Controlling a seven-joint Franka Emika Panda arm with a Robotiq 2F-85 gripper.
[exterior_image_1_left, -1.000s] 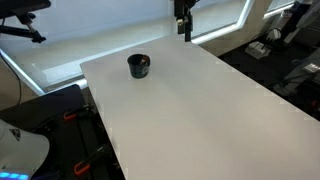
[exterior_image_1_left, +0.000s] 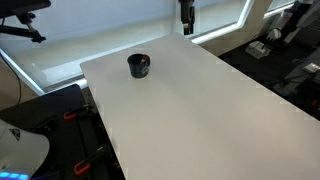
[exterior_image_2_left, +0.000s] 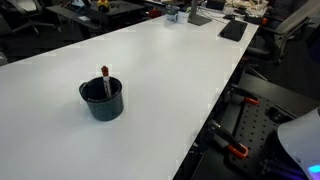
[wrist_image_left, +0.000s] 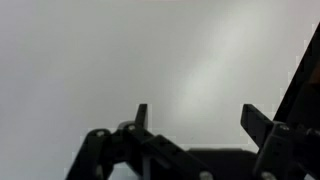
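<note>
In the wrist view my gripper is open, its two black fingers wide apart with only pale white surface beyond them. Exterior view 1 shows it at the top, over the table's far end. A dark green mug (exterior_image_2_left: 102, 104) stands upright on the white table (exterior_image_2_left: 165, 65), with a red-tipped stick, perhaps a marker (exterior_image_2_left: 106, 80), poking out of it. Exterior view 1 has the same mug (exterior_image_1_left: 138, 66) near the far left of the tabletop. No mug appears in the wrist view.
The white robot base (exterior_image_1_left: 20, 152) sits beside the table's left edge. My dark gripper hangs at the far end. Most of the tabletop (exterior_image_1_left: 200, 110) is bare, and cluttered dark shelving (exterior_image_1_left: 285, 50) lies beyond it.
At the far end, my gripper has shifted slightly to the right. The mug has not moved.
</note>
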